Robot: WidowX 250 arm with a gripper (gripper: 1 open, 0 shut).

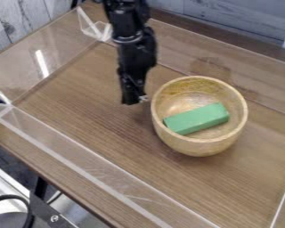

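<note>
The black gripper [135,96] hangs low over the wooden table, just left of a light wooden bowl [181,91]. Its fingertips are small and blurred, and I see nothing held between them. In the bowl lies a green block [196,119], tilted diagonally.
The wooden table [97,160] is clear to the left of and in front of the bowl. Clear plastic edging runs along its left side. A white panelled wall stands at the back, and black cables lie at the lower left.
</note>
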